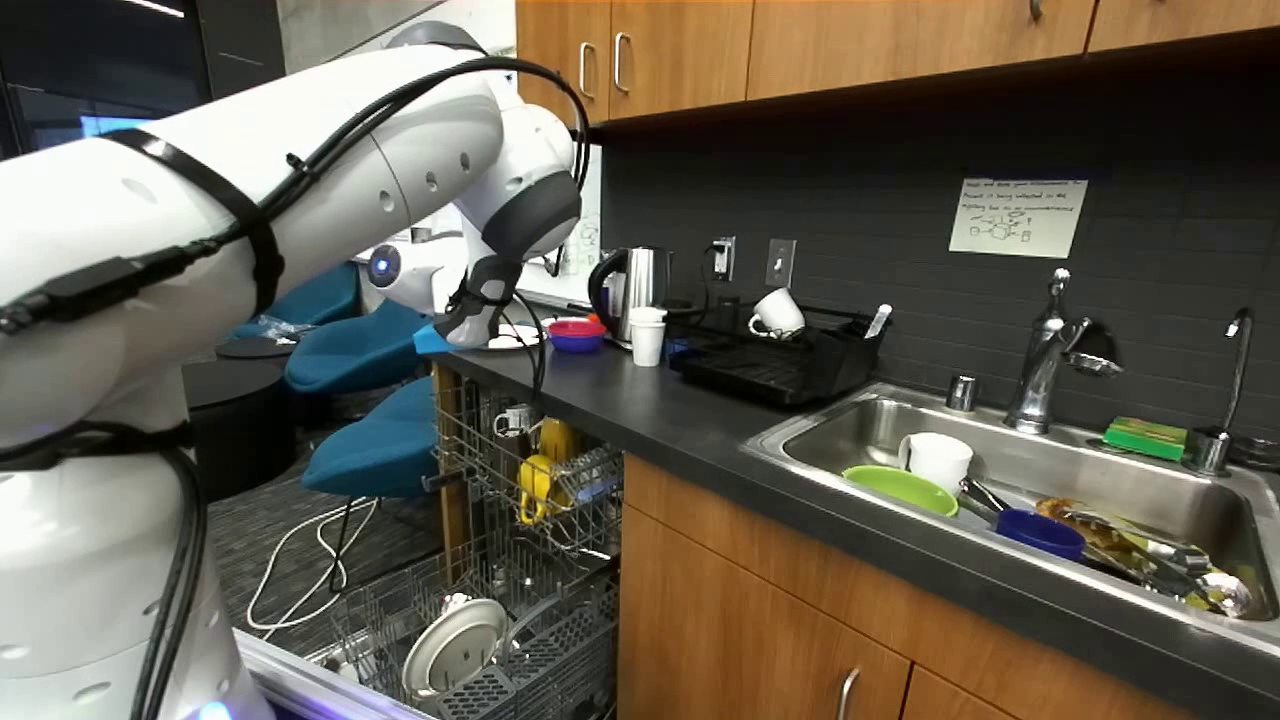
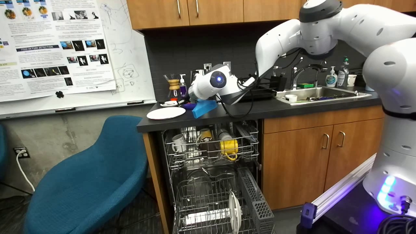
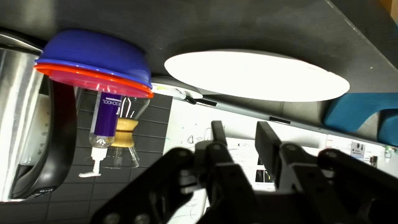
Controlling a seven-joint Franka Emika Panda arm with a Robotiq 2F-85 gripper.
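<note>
In the wrist view my gripper has a gap between its dark fingers, with only the distant whiteboard showing through it. A white plate lies on the dark counter, separate from the fingers in that view. To its left sits a blue bowl nested with a red bowl. Exterior view 2 has the plate near the counter's left end, with the bowls partly hidden by my wrist. The arm's own body covers the fingers in exterior view 1.
Below the counter the dishwasher stands open, its upper rack holding mugs and its lower rack a plate. A kettle, paper cups and a drying rack line the counter. The sink holds dishes.
</note>
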